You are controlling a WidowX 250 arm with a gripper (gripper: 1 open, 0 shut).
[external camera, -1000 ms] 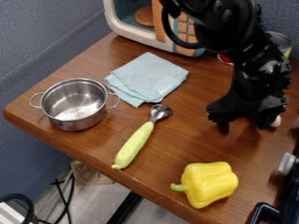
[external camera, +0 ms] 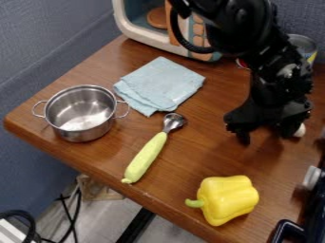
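My black gripper hangs over the right side of the wooden table, its fingers pointing down; whether they are open or shut is unclear. A small white object shows partly behind it. A steel pot sits at the left, a folded light blue cloth at the back, a metal scoop with a pale green corn-like handle in the middle, and a yellow pepper at the front.
A toy oven stands at the back. A can is at the back right, partly hidden by the arm. A black appliance lines the right edge. The table's front-left area is fairly clear.
The arm has shifted very slightly near the table's right side. The objects on the table look unmoved.
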